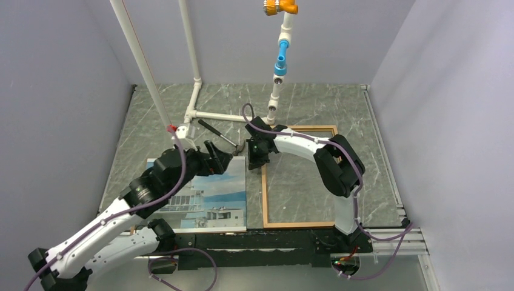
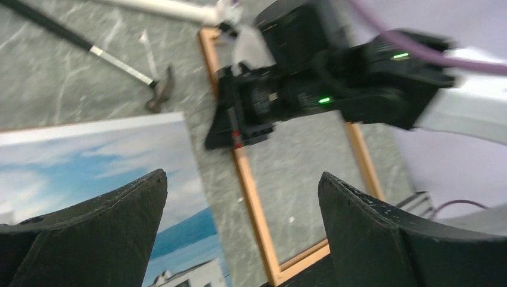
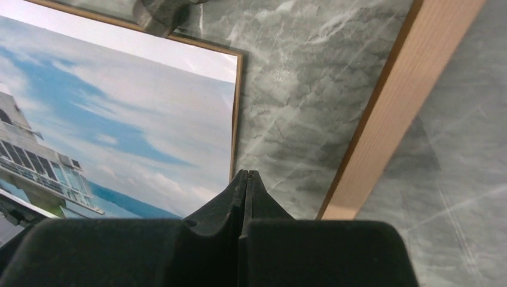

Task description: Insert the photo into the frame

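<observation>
The photo [image 1: 225,193], a blue sky and white buildings print, lies flat on the table at the left. A thin brown edge [image 3: 237,113] borders it in the right wrist view. To its right is the empty wooden frame [image 1: 265,200], with a strip of bare table between them. My left gripper [image 1: 218,156] hangs over the photo's upper part, open, nothing between its fingers. My right gripper is shut with nothing visible between its tips, close by the photo's right edge; whether it touches cannot be told. The right arm covers part of the frame.
A hammer [image 1: 217,131] lies behind the photo, its head [image 3: 161,13] close to the photo's back edge. White pipes [image 1: 224,116] stand at the back. Bare table [image 1: 363,182] extends to the right of the frame.
</observation>
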